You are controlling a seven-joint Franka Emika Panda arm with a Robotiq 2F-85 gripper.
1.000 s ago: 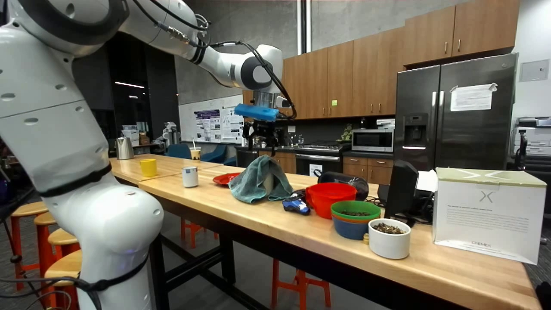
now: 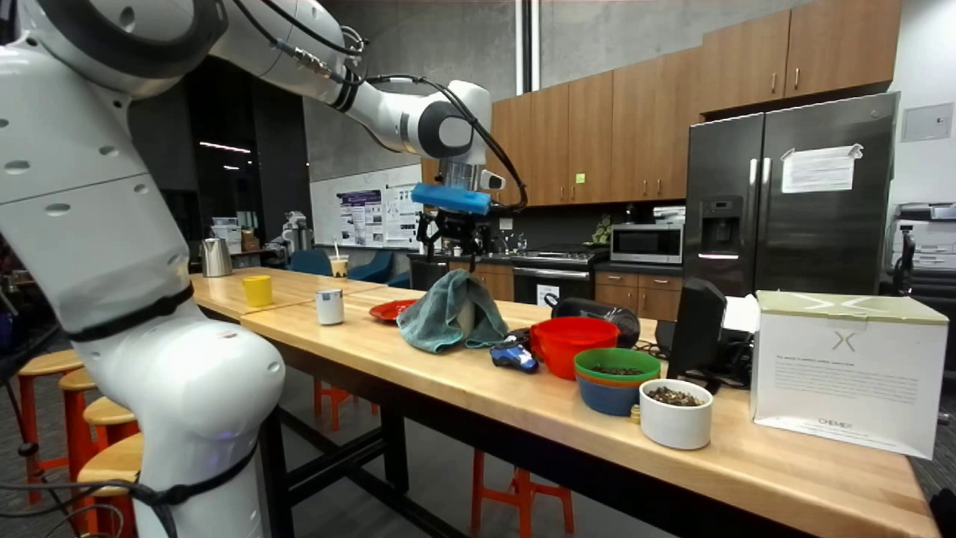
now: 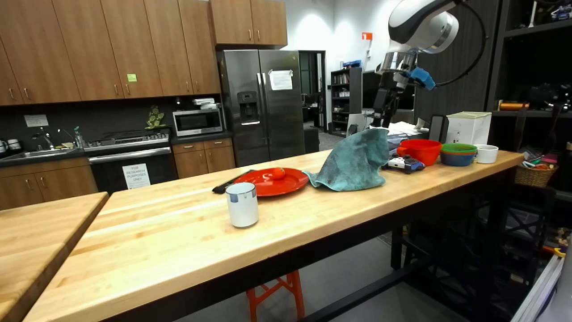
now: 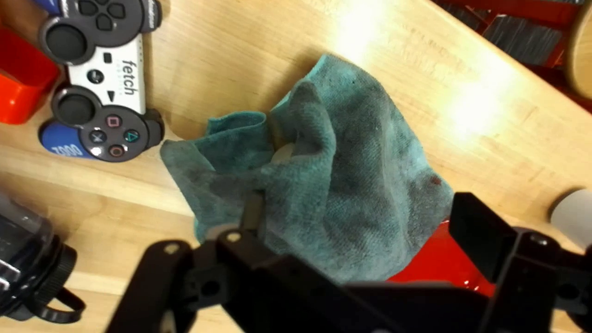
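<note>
A teal cloth [image 2: 453, 311] stands draped in a peak on the wooden table, covering something; a small pale patch shows through a gap in its folds in the wrist view. Above it hangs my gripper [image 2: 454, 252], apart from the cloth. In the wrist view the gripper has its black fingers [image 4: 481, 236] spread wide, nothing held between them. The cloth [image 3: 355, 161] reaches the edge of a red plate [image 3: 266, 182] bearing a small red round item [image 3: 278, 173] in the second exterior view.
A game controller [image 4: 100, 83], a red bowl [image 2: 573, 345], stacked bowls [image 2: 616, 376] and a white bowl [image 2: 677, 426] line the right side. A white cup [image 3: 242, 205] stands left of the plate. Beside the controller lies a dark clear container [image 4: 27, 255]. Bare table stretches beyond the cup.
My gripper has turned slightly, its blue part shifting a little right and down. The cloth and the tabletop objects have stayed put.
</note>
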